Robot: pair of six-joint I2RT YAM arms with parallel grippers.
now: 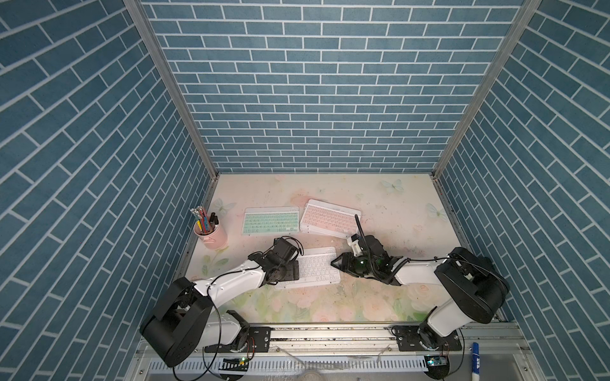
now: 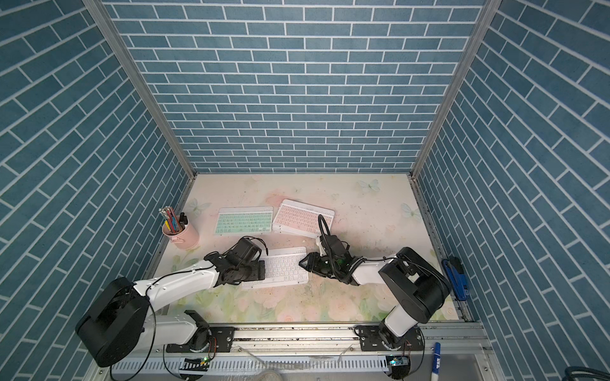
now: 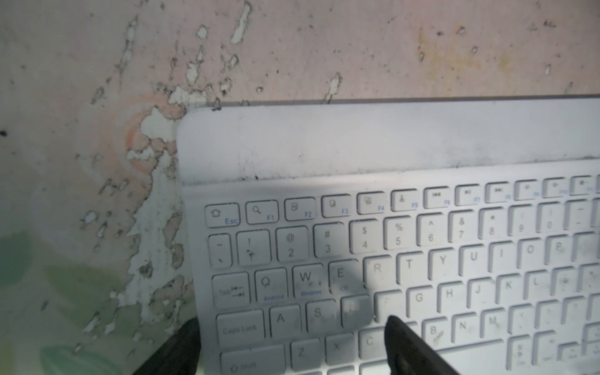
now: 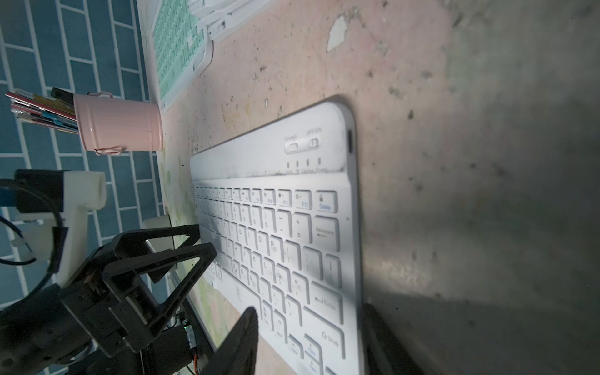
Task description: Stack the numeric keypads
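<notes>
A white keyboard (image 1: pixel 317 266) lies flat on the table between my two arms. My left gripper is over its left end with the fingers apart; white keys show between them, and whether they touch the keyboard cannot be told. At the opposite end, my right gripper stands open, one finger above the keys and the other beside the keyboard's right edge. A mint-green keyboard (image 1: pixel 270 221) rests farther back on the left. Next to it, slightly turned, is a pink keyboard (image 1: pixel 329 217); all three lie separately.
A pink cup (image 1: pixel 213 237) of pencils stands at the left edge of the table. Bare table (image 1: pixel 400 197) extends at the back right, and the strip in front of the white keyboard is clear. A blue object (image 2: pixel 455 278) sits by the right wall.
</notes>
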